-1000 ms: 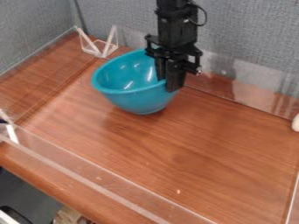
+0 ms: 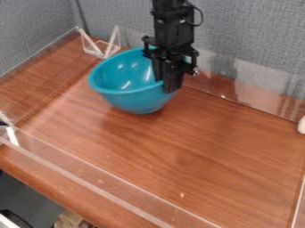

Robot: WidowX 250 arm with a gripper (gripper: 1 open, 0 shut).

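My black gripper (image 2: pixel 168 71) hangs from the top centre of the view, shut on the right rim of a turquoise bowl (image 2: pixel 123 93). The bowl sits at the upper middle over the wooden table (image 2: pixel 179 169), tipped slightly. Whether its base touches the wood is hard to tell.
A white wire rack (image 2: pixel 100 44) stands at the back left by the grey walls. Clear plastic edging runs along the back and front of the table. A white object (image 2: pixel 300 124) shows at the right edge. The right and front of the tabletop are bare.
The gripper and bowl have moved slightly to the left and a little upward in the view over the last second.
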